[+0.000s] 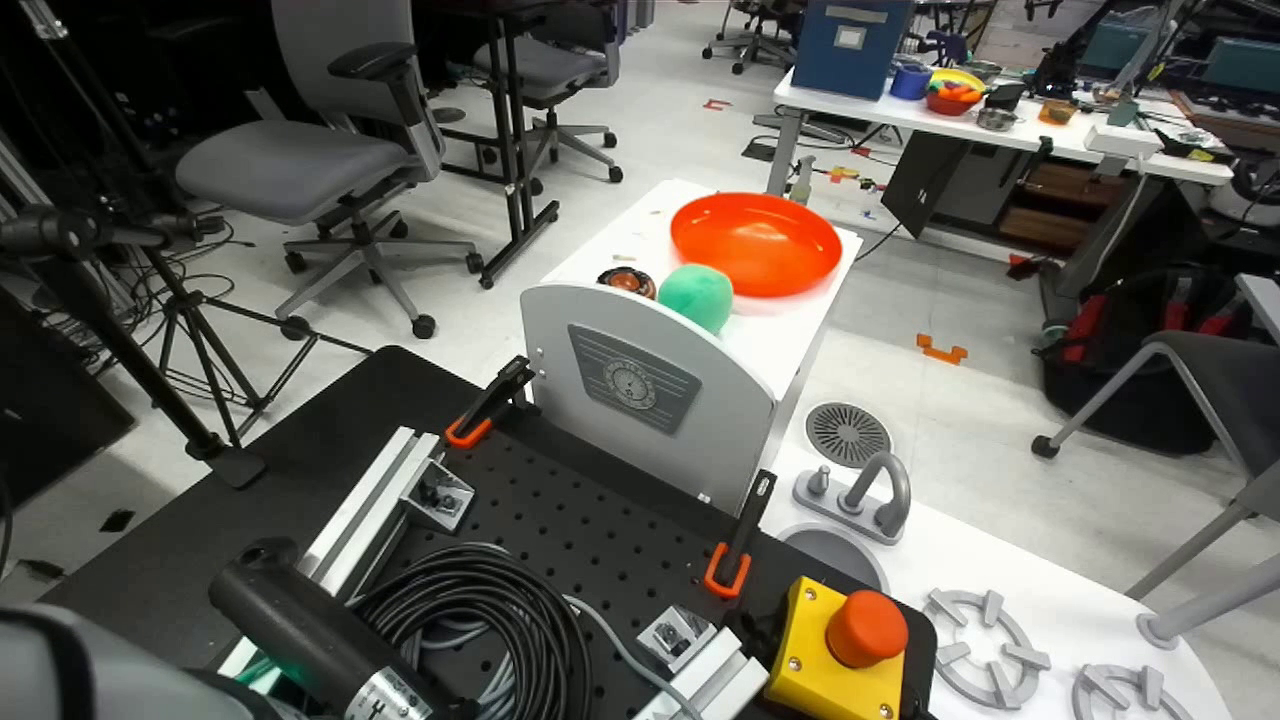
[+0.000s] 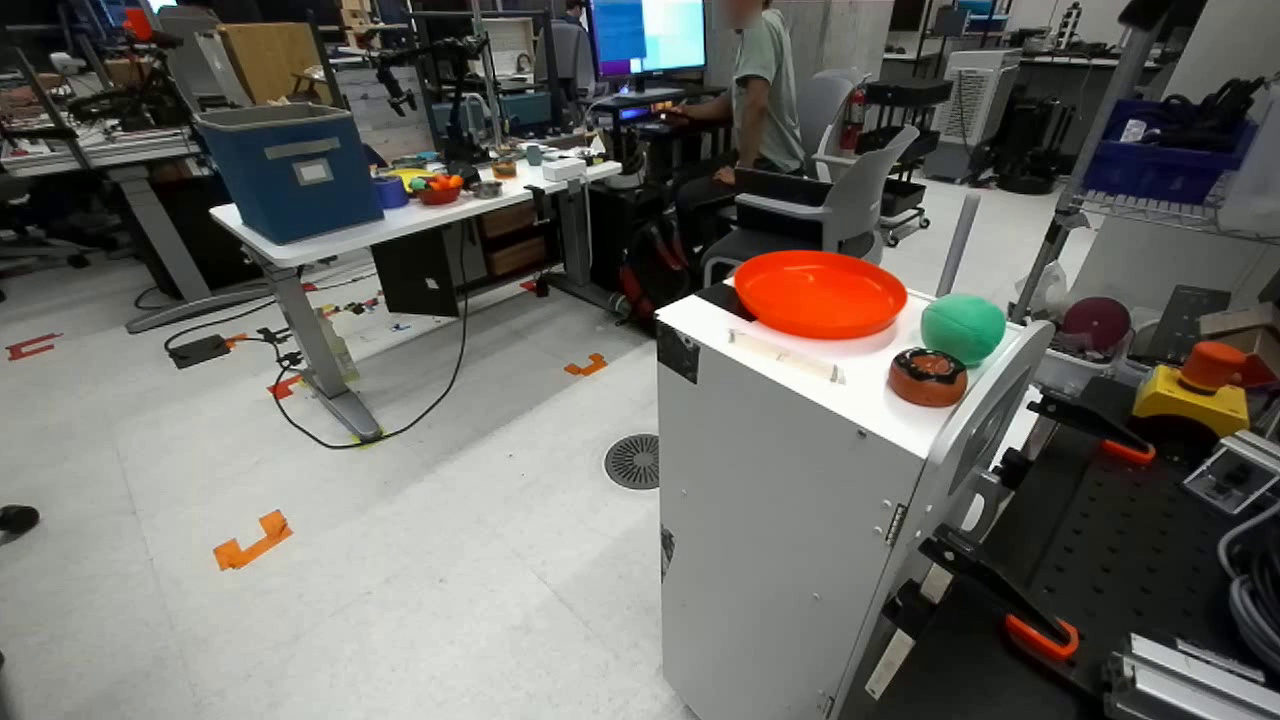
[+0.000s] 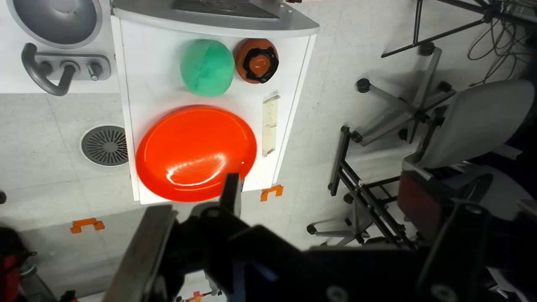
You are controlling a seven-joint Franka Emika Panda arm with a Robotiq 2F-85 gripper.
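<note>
A red-orange oval plate (image 3: 196,146) lies on the white top of a narrow cabinet (image 3: 151,75), with nothing in it. Beside it, toward the grey backboard (image 1: 648,378), sits a soft green ball (image 3: 207,68). A brown ring-like item (image 3: 256,61) with a black and orange top rests close to the ball, apart from the plate. In the wrist view my gripper looks down from above, its dark fingers spread wide along the lower edge. It is open and holds nothing. Neither exterior view shows the fingers.
Clamps (image 1: 489,402) stand on the black pegboard table behind the backboard. A yellow emergency-stop box (image 1: 836,654) and coiled black cables (image 1: 480,612) sit there too. A toy faucet (image 1: 882,498) and sink adjoin the cabinet. Little free surface shows around the plate.
</note>
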